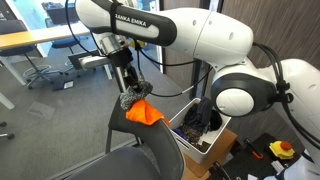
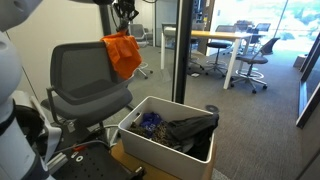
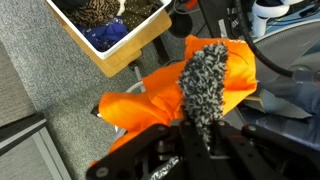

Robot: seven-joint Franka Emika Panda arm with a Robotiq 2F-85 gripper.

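Note:
An orange cloth [image 2: 122,55], held in my gripper, hangs over the top of a grey chair's backrest. With it is a speckled grey-and-black fabric [image 3: 205,80], bunched at the fingers in the wrist view. In exterior view 1 the speckled fabric [image 1: 132,93] sits just above the orange cloth [image 1: 146,112]. The fingers are shut on this bundle; the cloth mostly hides the fingertips. I cannot tell whether the two fabrics are one piece.
A white bin [image 2: 150,153] with dark and patterned cloths stands on a wooden surface, apart from the hanging cloth. A grey chair [image 2: 85,75] is close by the cloth. A red-and-yellow object [image 1: 282,149] lies at the right. Open carpet [image 1: 65,125] stretches beyond the chair.

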